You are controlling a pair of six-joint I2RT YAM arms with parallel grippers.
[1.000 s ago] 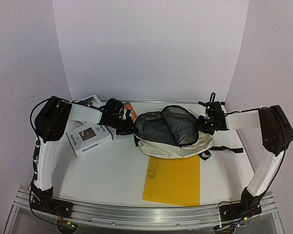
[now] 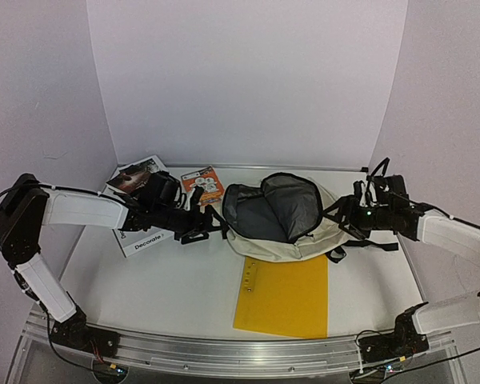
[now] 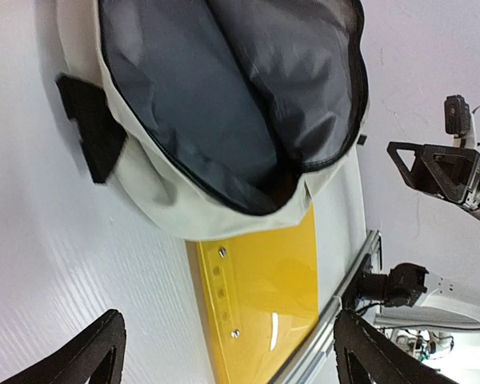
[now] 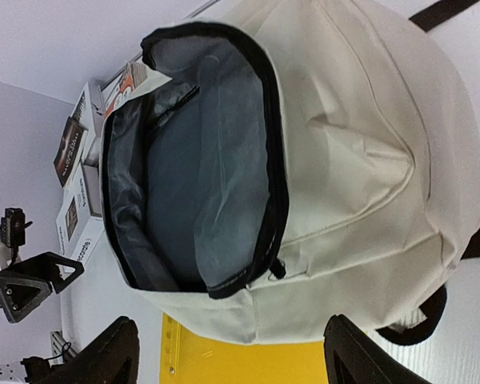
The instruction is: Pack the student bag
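Observation:
The cream backpack [image 2: 264, 248] lies open on the table, its grey mesh-lined interior showing upward, black zip round the mouth. A yellow folder [image 2: 288, 296] lies flat beneath its near edge. My left gripper [image 2: 202, 224] is open at the bag's left side, nothing between its fingers; in its wrist view it looks over the bag's mouth. My right gripper [image 2: 344, 211] is over the bag's right end, fingers apart and empty in the right wrist view.
White boxes marked "Decorate" [image 2: 146, 242] and an orange book [image 2: 200, 180] lie at the back left. Black straps extend right of the bag. The front left of the table is bare.
Both arms have drawn outward and toward the front, away from the bag's edges, and their grippers have opened. The bag's mouth has shifted slightly.

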